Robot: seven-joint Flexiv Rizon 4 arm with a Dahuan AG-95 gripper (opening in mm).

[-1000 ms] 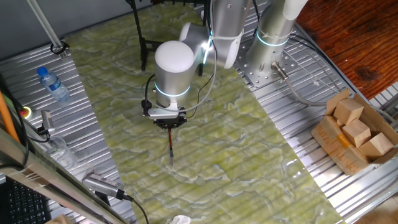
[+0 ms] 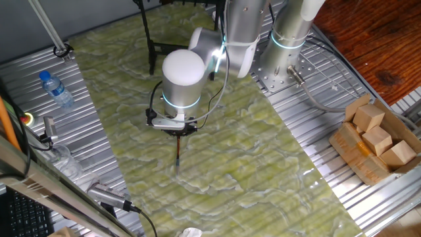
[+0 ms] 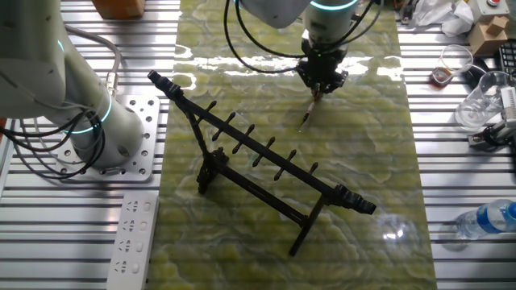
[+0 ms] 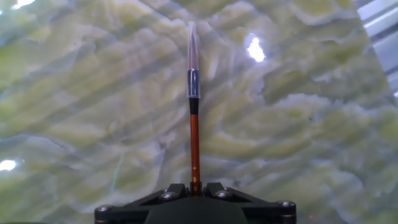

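Note:
A brush (image 4: pixel 195 140) with an orange-brown handle, a dark band and a clear sleeve over its tip is held by my gripper. The fingers are shut on its handle, and the covered tip points away from the fingers. In exterior view 1 the brush (image 2: pixel 177 153) hangs from the gripper (image 2: pixel 179 133) over the green marbled mat (image 2: pixel 230 164); whether its tip touches the mat I cannot tell. A black rack (image 3: pixel 266 153) with a row of small pegs stands on the mat in exterior view 2, beside the gripper (image 3: pixel 319 87).
A cardboard box (image 2: pixel 358 156) of wooden blocks lies right of the mat. On the left side are a water bottle (image 2: pixel 56 89), clear cups (image 2: pixel 64 161) and a metal fixture (image 2: pixel 108 196). A power strip (image 3: pixel 133 242) sits near the arm's base. The mat's front is mostly clear.
My gripper and the brush have shifted slightly left in exterior view 1. The brush stays held, and the surroundings are unchanged.

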